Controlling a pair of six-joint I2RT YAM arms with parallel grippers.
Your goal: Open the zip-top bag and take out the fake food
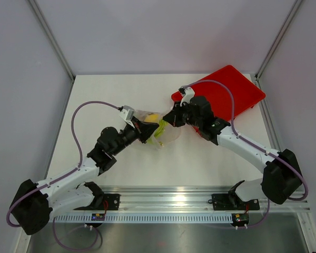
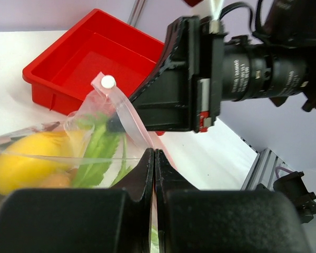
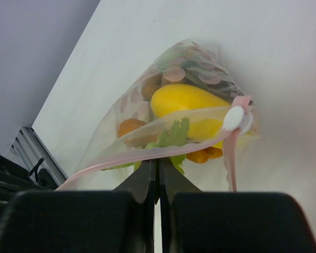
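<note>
The clear zip top bag [image 1: 168, 136] lies mid-table between both grippers, with yellow fake food [image 3: 181, 99], green leafy food [image 2: 97, 155] and orange pieces [image 3: 130, 125] inside. Its pink zip strip with white slider [image 3: 233, 118] crosses the top. My left gripper is shut at the bag's pink edge; whether film is pinched between its fingers is hard to tell. My right gripper is shut at the bag's mouth, near the leafy food, just beyond the pink strip. Its fingertips are partly hidden by film.
A red bin [image 1: 231, 92] sits at the back right of the table, close behind the right arm. White table surface [image 1: 95, 95] is clear on the left and at the front. A metal frame rail [image 1: 152, 192] runs along the front edge.
</note>
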